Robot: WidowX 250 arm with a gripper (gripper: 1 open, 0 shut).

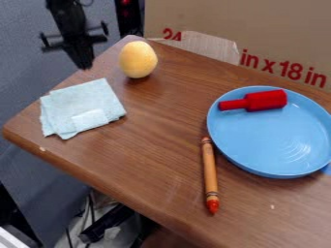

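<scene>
My black gripper [80, 48] hangs at the top left, beyond the table's edge and left of a yellow round object [138, 59]; it is blurred, and whether it is open or shut is hard to make out. A pale blue folded cloth [80, 107] lies on the wooden table at the left. A blue plate [269, 143] sits at the right with a red cylindrical object [265, 100] on it. An orange crayon [210, 174] lies just left of the plate.
The wooden table [142, 165] has clear room at its middle and front. A cardboard box [246, 34] stands behind it, and a grey surface shows beyond the left edge.
</scene>
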